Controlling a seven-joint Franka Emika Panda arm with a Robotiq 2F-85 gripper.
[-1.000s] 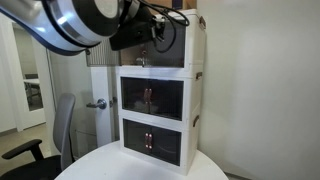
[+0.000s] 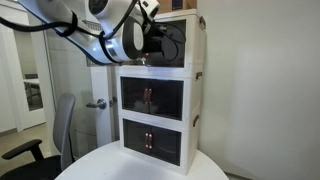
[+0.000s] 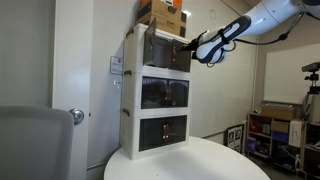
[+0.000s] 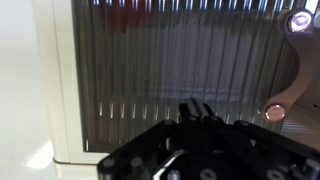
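A white three-tier cabinet (image 2: 192, 85) with dark see-through doors stands on the round table. My gripper (image 3: 189, 46) is at the top compartment, close to its right side in exterior view 2. The top left door (image 3: 157, 47) looks swung outward there. In the wrist view a ribbed door panel (image 4: 180, 65) in a pale frame fills most of the picture, and a handle (image 4: 291, 68) with two round fasteners lies at the right. The gripper's fingertips (image 4: 194, 109) are close together, with nothing seen between them. Whether they touch the door cannot be told.
Cardboard boxes (image 3: 163, 15) sit on top of the cabinet. The white table (image 3: 205, 163) is bare in front. A grey chair (image 2: 62, 130) stands at the left, and shelves with bins (image 3: 275, 130) are at the far right of exterior view 2.
In exterior view 1 the arm has drawn inward from the upper left, and my gripper has moved rightward and slightly down across the top compartment. The lower doors have not moved.
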